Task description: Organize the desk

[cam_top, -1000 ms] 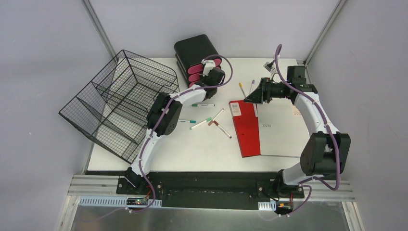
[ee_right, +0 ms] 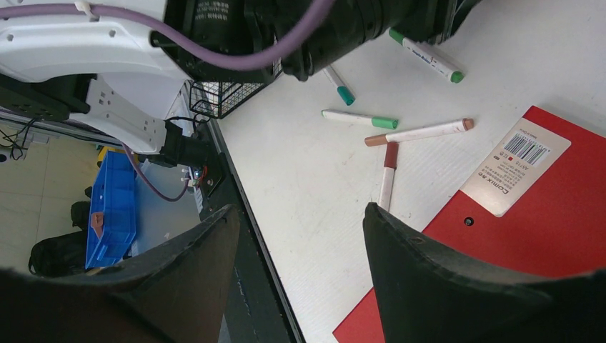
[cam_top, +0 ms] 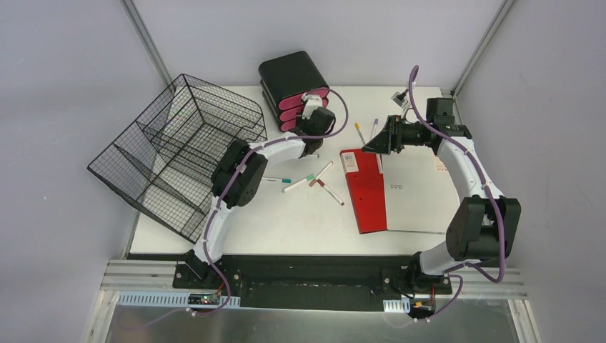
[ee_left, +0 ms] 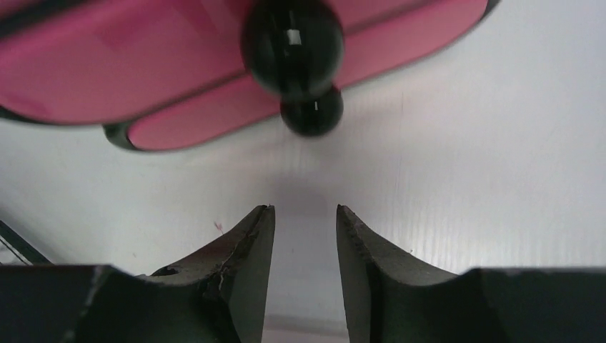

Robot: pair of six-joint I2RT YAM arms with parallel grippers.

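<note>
A black drawer organizer (cam_top: 289,69) with pink drawer fronts stands at the back. In the left wrist view, my left gripper is part open just below the pink drawers (ee_left: 100,86) and their round black knobs (ee_left: 311,114), nothing between its fingers. My right gripper stands open above a red folder (ee_right: 536,221). Several markers (ee_right: 429,133) with green, teal and brown caps lie loose mid-desk. A pale notebook (cam_top: 418,200) lies beside the folder.
A large black wire basket (cam_top: 161,157) takes up the desk's left side. The front middle of the desk (cam_top: 293,225) is clear.
My left gripper and forearm have shifted slightly down in the top view, still at the organizer's front. The right arm is unchanged.
</note>
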